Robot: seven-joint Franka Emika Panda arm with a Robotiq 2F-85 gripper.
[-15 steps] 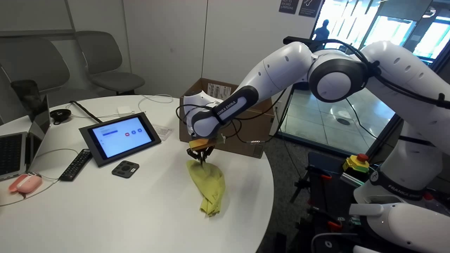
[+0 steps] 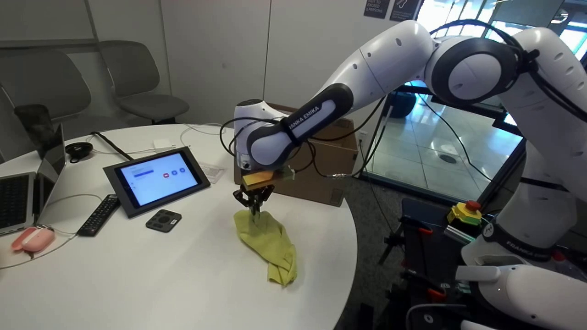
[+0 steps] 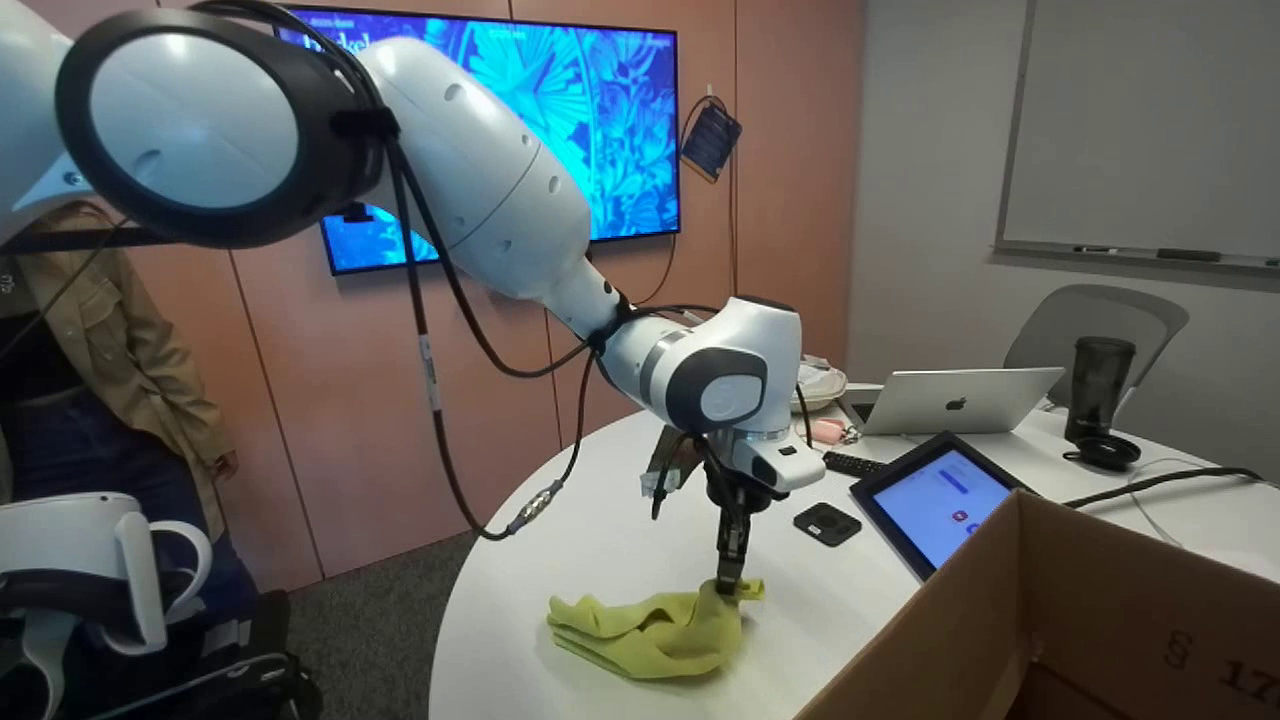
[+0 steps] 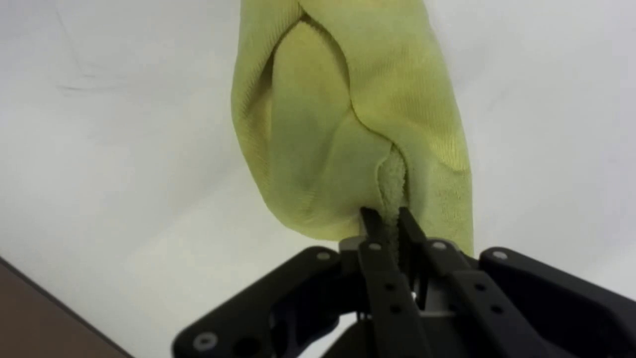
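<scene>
A yellow-green cloth [image 2: 273,247] lies bunched and elongated on the white round table [image 2: 181,280]. At its end nearer the cardboard box, my gripper [image 2: 254,211] is shut on a fold of it. The wrist view shows that pinched fold between the black fingertips of the gripper, with the rest of the cloth [image 4: 310,131] spreading away from them. From the other side, the gripper [image 3: 727,586] points straight down at the right end of the cloth [image 3: 660,636], close to the tabletop.
An open cardboard box [image 2: 313,184] stands right behind the gripper. A tablet [image 2: 159,175], a small black device [image 2: 163,220], a remote [image 2: 99,215], a pink case [image 2: 34,239] and a laptop [image 2: 27,189] occupy the left. The table's front is clear.
In exterior view 1, my gripper has shifted slightly left with its end of the cloth. The cloth's far end has swung a little right, and the upper arm stands higher.
</scene>
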